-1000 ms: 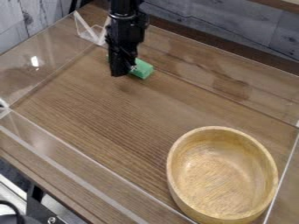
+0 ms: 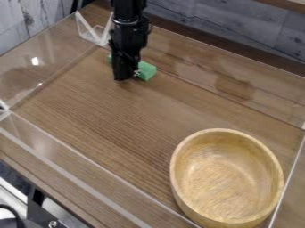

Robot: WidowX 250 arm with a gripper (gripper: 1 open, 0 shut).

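My black gripper [image 2: 124, 64] reaches down from the top of the view, at the back left of the wooden tabletop, with its tips low against a green object [image 2: 145, 69]. The green thing lies partly behind and around the fingertips. Whether the fingers are closed on it is too small and dark to tell.
A large round wooden bowl [image 2: 226, 175] stands at the front right. Translucent material [image 2: 93, 32] is at the back left beside the arm. The middle of the tabletop [image 2: 143, 125] is clear, and a raised edge runs along the back.
Over the last second my gripper has shifted only slightly, and the green object has stayed in place. The bowl has not moved.
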